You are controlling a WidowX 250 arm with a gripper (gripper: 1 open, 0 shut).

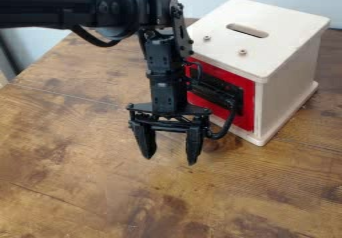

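Observation:
My black gripper (168, 148) hangs pointing down over the wooden table, its two fingers apart with nothing seen between them. It is in front of and left of a pale wooden box (290, 97) that has a slot in its flat top and a red front panel (245, 117). The arm and a cable partly hide that red panel and the dark part on it.
The wooden table (80, 182) is bare to the left, in front and at the right foreground. A white area lies beyond the table's back left edge.

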